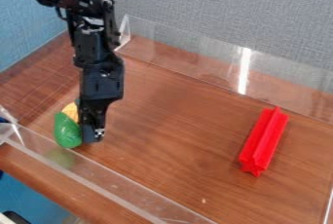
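Note:
My black gripper (89,129) is low over the left side of the wooden tray floor, its tip right against a green rounded object (66,132). A small yellow-orange object (70,110) sits just behind the green one, partly hidden by the gripper. The fingertips are dark and small in the view, so whether they are open or shut, or have anything between them, cannot be made out.
A red bar (264,142) lies on the right of the wooden floor (169,150). Clear low walls run along the back and near left edge. The middle of the floor is clear.

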